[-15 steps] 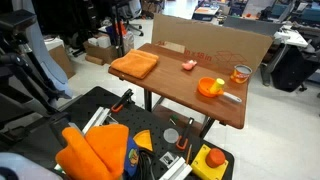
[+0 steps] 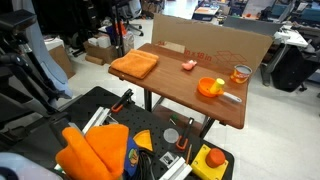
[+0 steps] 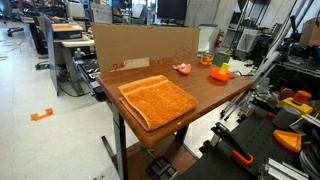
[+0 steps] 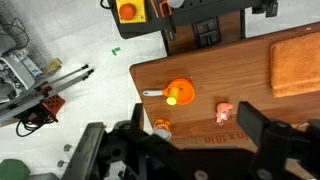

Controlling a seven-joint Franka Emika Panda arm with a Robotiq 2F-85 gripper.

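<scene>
An orange bowl point(image 2: 206, 89) with a yellow object point(image 2: 216, 86) in it sits on the brown table point(image 2: 180, 84). Beside it lie a pale utensil point(image 2: 232, 97) and an orange-and-silver can point(image 2: 240, 74). A small pink item point(image 2: 189, 64) rests near the table's middle, and a folded orange towel point(image 2: 134, 64) covers its left end. Looking down on all this in the wrist view, my gripper stands open above the table, its dark fingers wide apart with nothing held. The bowl point(image 4: 183, 87) and the pink item point(image 4: 223, 110) appear between and beyond the fingertips.
Along the table's back edge stands a cardboard panel point(image 3: 147, 45). A black cart in front carries an orange cloth point(image 2: 92, 153) and a yellow box with a red button point(image 2: 213, 161). Bare tabletop lies between towel and bowl.
</scene>
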